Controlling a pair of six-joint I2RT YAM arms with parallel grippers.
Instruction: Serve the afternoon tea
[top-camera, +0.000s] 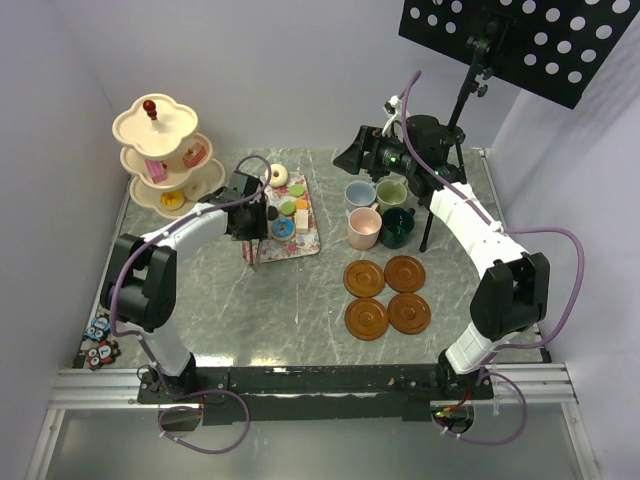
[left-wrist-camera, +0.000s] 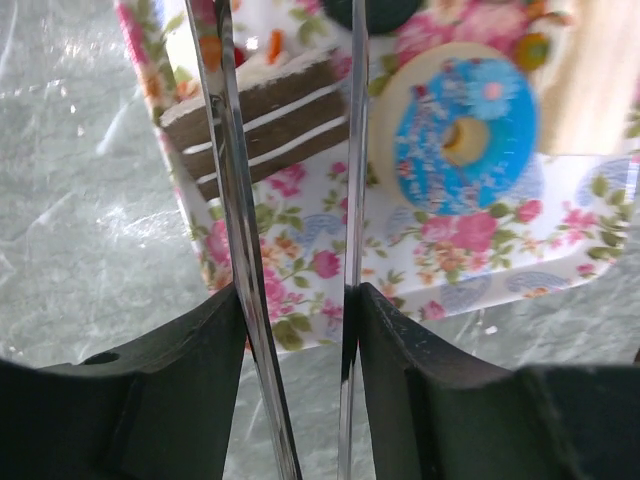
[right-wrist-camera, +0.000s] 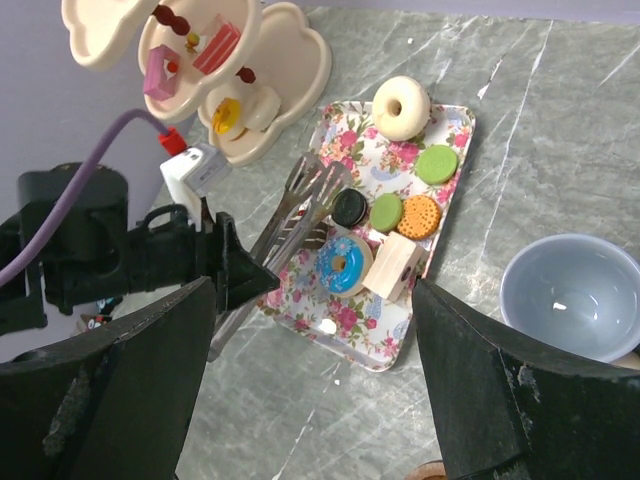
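Note:
A floral tray holds a chocolate cake slice, a blue donut, a plain donut, green and dark round cookies and a pale block. My left gripper is over the tray's left part, its long metal tongs part open across the cake slice in the left wrist view; whether they touch it I cannot tell. My right gripper is raised above the cups, part open, with nothing seen between its fingers.
A tiered cake stand stands back left. Cups and four brown coasters are on the right. A black perforated stand rises behind the right arm. The front-centre table is clear.

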